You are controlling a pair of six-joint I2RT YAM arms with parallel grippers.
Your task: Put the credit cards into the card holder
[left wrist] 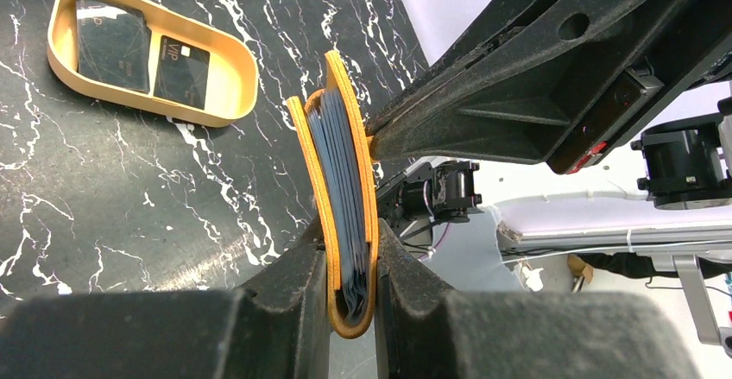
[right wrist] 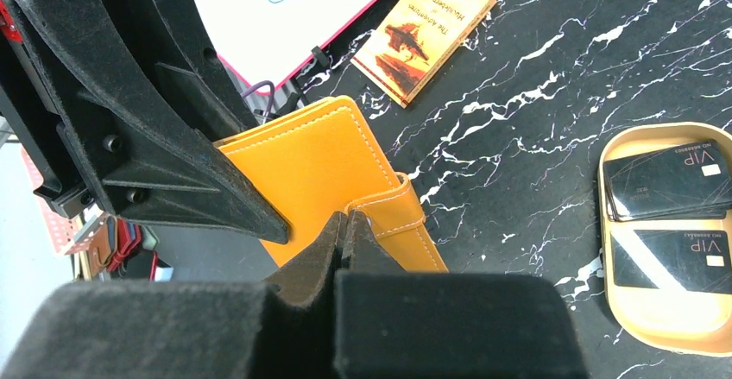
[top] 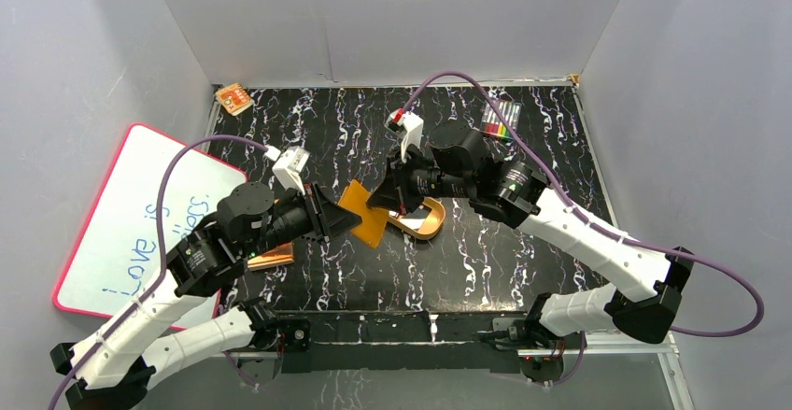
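An orange card holder [left wrist: 312, 150] with stitched edges is held up above the table, and my left gripper [top: 347, 220] is shut on it. Its two covers stand slightly apart at the top, showing a stack of grey sleeves [left wrist: 341, 198] inside. My right gripper is shut, its tips against the holder's strap [right wrist: 388, 211] on the outer face; whether the strap's edge is pinched between them is hidden. Dark VIP cards [right wrist: 669, 180] lie in two groups in a yellow oval tray [right wrist: 682, 323] on the table, beneath and beside the holder.
A whiteboard [top: 140, 214] with blue writing leans at the left, and a book [right wrist: 427, 29] lies beside it. Coloured pens [top: 502, 119] rest at the back right, a small orange item [top: 233, 99] at the back left. The right front table is clear.
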